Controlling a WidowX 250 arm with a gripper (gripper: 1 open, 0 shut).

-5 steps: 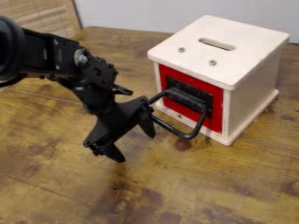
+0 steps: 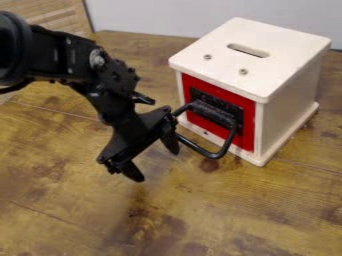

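My black gripper (image 2: 152, 156) hangs low over the wooden floor, pointing down, left of a white wooden box (image 2: 286, 100). Its fingers are spread apart with nothing visible between them. The box has a red front panel (image 2: 245, 150) holding a black block with a black U-shaped handle (image 2: 201, 151) that sticks out toward me. The upper finger of my gripper is close to the handle's near end; whether they touch I cannot tell.
The box top has a slot and two small metal knobs. A woven mat (image 2: 54, 12) lies at the back left. The wooden surface (image 2: 160, 220) in front is clear.
My gripper has shifted very slightly upward and to the right. The box and handle look unchanged.
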